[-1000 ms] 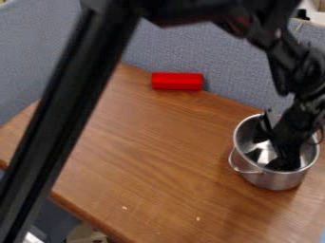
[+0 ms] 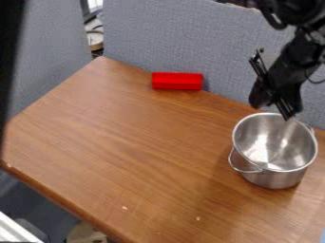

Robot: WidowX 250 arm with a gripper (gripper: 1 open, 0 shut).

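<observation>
A steel pot [image 2: 273, 157] with a wire handle stands on the right of the wooden table. My black gripper [image 2: 279, 104] hangs just above the pot's back rim, its fingertips near the top edge of the pot. It looks shut, with nothing visible between its fingers, though the dark shape is hard to make out. A red block [image 2: 177, 81] lies at the back of the table, left of the gripper.
Grey padded walls [image 2: 178, 38] border the table at the back and left. The middle and left of the tabletop are clear. The table's front left edge drops to the floor.
My gripper has risen out of the pot to above its back rim, and the long black arm has mostly left the view. The pot and red block look unmoved.
</observation>
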